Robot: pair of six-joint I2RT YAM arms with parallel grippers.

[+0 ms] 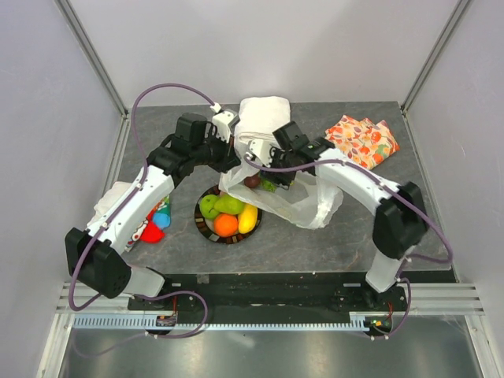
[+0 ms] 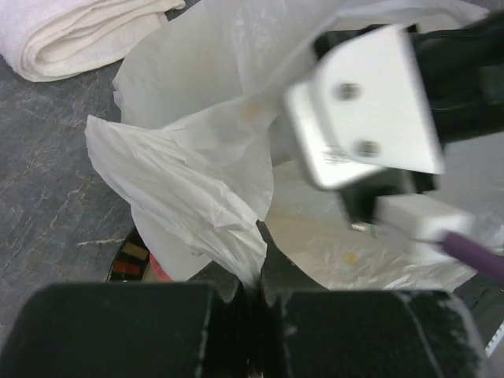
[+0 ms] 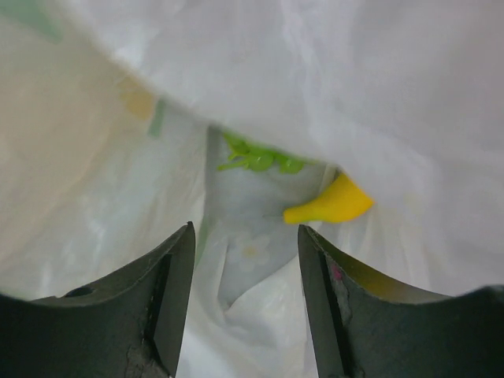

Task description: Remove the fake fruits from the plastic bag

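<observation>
The white plastic bag [image 1: 303, 206] lies partly collapsed on the table. My left gripper is shut on a gathered edge of it at the bag's left side. My right gripper is inside the mouth, its fingers apart with no fruit between them. Ahead of it, a yellow fruit [image 3: 332, 205] and a green cluster [image 3: 261, 157] lie on the bag's inner surface, partly covered by a fold. From above, a dark red fruit [image 1: 252, 181] shows near the opening; the right gripper hides much of the rest.
A dark bowl [image 1: 206, 231] in front of the bag holds several fruits, among them an orange [image 1: 225, 225] and a green pear [image 1: 229, 204]. Folded white cloth [image 1: 264, 116] lies behind, an orange-patterned cloth [image 1: 362, 142] at back right. The front right of the table is clear.
</observation>
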